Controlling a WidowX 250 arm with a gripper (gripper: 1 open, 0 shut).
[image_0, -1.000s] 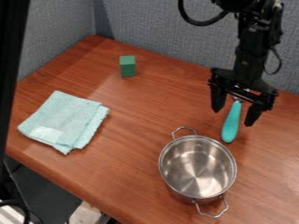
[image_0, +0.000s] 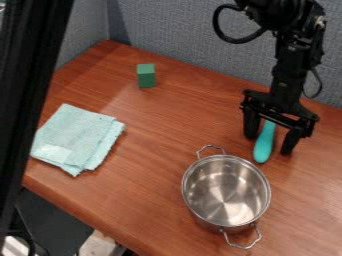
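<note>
My black gripper (image_0: 271, 130) is low over the right side of the table, around a teal elongated utensil (image_0: 263, 148) that lies on the wood. Whether the fingers are closed on it is unclear, as the dark gripper hides the utensil's upper part. A steel pot (image_0: 223, 192) with two handles stands just in front, lower centre-right.
A folded pale cloth (image_0: 75, 140) lies at the left, and a green block (image_0: 146, 76) sits at the back. The wooden table (image_0: 147, 145) is clear in the middle. Grey padded walls border the back, and a black part of my other arm runs along the left.
Over the last second my gripper has come down onto the teal utensil. The other objects have stayed in place.
</note>
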